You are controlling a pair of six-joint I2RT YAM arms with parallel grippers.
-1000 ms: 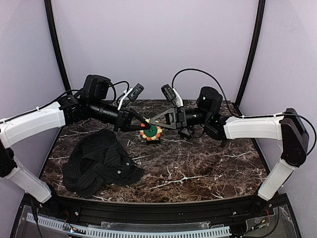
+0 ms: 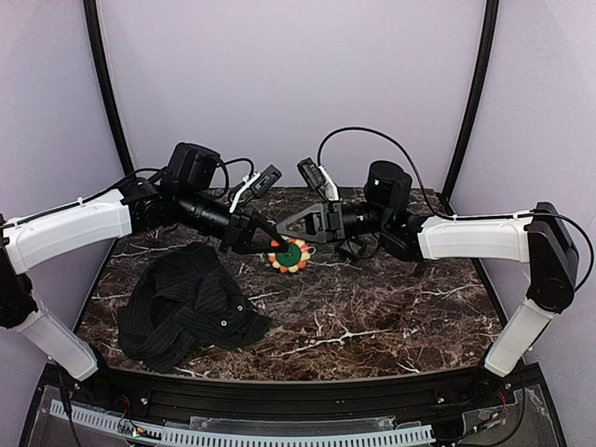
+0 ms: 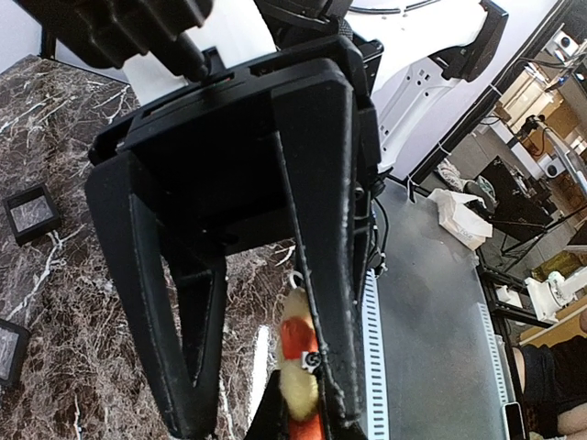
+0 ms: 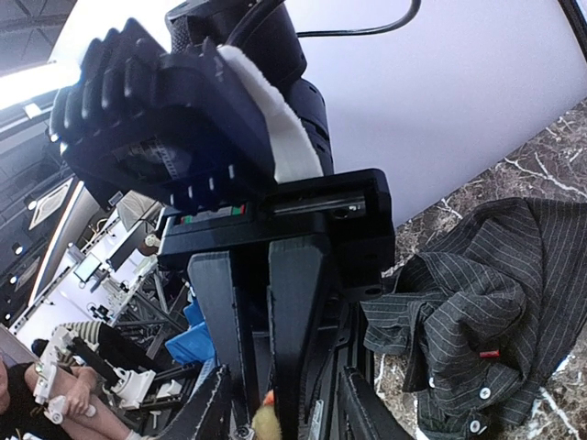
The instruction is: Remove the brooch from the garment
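Note:
The flower brooch (image 2: pixel 290 259), green centred with orange and cream petals, is held up off the table by my left gripper (image 2: pixel 277 244), shut on it. In the left wrist view the brooch (image 3: pixel 299 380) is edge-on, with a small metal loop at its top. My right gripper (image 2: pixel 302 226) faces it from the right, very close above it; how far its fingers are apart is hard to tell. The dark striped garment (image 2: pixel 191 312) lies crumpled on the left of the table, also visible in the right wrist view (image 4: pixel 486 302).
Small black square frames (image 3: pixel 32 192) lie on the marble table (image 2: pixel 391 326) behind the grippers. The front and right of the table are clear.
Both grippers have shifted slightly, the left one down and right with the brooch, the right one a little left. The garment is unchanged.

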